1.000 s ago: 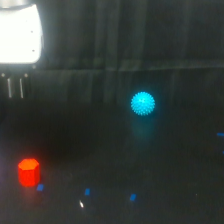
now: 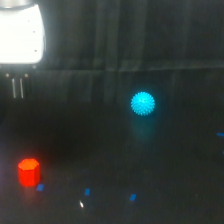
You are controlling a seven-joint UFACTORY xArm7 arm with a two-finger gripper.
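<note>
My gripper (image 2: 18, 96) hangs at the upper left, below the white arm end. Its two thin fingers stand a little apart, with a dark gap and nothing visible between them. Lower down on the left, a red block (image 2: 29, 173) with an angular outline rests on the black surface, well apart from the fingers. A bright blue spiky ball (image 2: 143, 103) sits right of centre, also clear of the gripper.
Small blue marks (image 2: 87, 191) dot the dark surface near the front, with another at the right edge. A tiny pale speck (image 2: 81, 204) lies near them. Dark folded cloth (image 2: 120, 35) forms the background. Between red block and ball the surface looks bare.
The arm end and gripper have shifted slightly to the right, and the gap between the fingers looks a little narrower. The red block and blue ball have not moved.
</note>
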